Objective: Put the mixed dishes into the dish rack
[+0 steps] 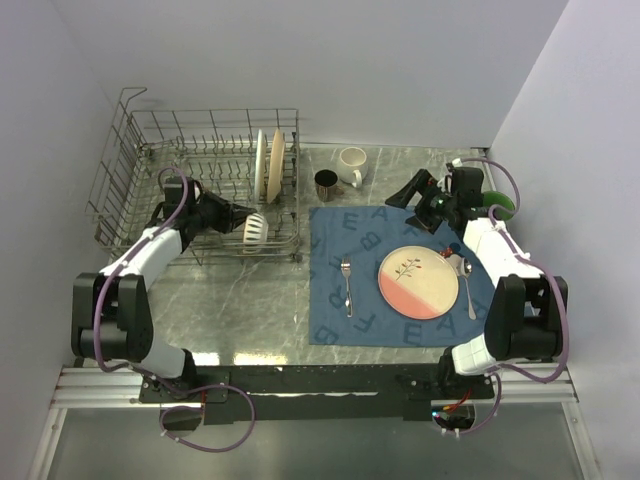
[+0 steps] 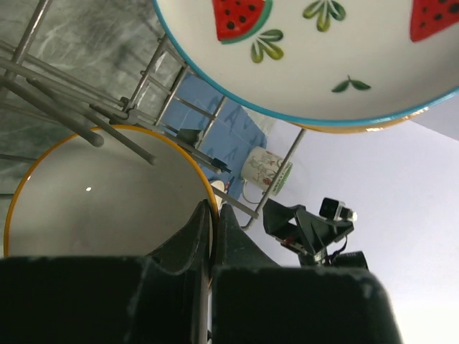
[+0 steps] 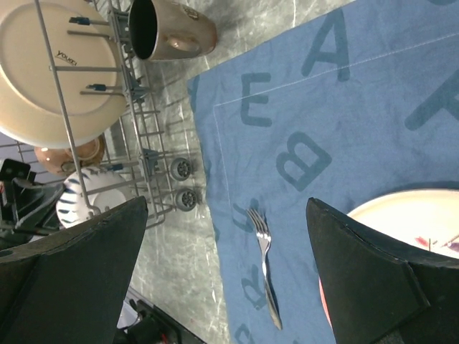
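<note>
My left gripper (image 1: 246, 213) is shut on the rim of a white bowl (image 1: 256, 230) with dark stripes, in the front right of the dish rack (image 1: 200, 150). In the left wrist view the bowl's orange-brown rim runs between the fingers, with rack tines in front of its hollow. Two plates (image 1: 261, 165) stand upright behind it; the nearer one shows a watermelon pattern (image 2: 242, 16). Above the blue mat, my right gripper (image 1: 406, 208) is open and empty. A cream and pink plate (image 1: 418, 282), a fork (image 1: 347, 285) and a spoon (image 1: 467, 285) lie on the mat.
A dark metal mug (image 1: 326, 184) and a white mug (image 1: 352, 166) stand just right of the rack. A green dish (image 1: 500, 205) is partly hidden behind the right arm. The rack's left part holds no dishes, and the counter in front of it (image 1: 230, 310) is clear.
</note>
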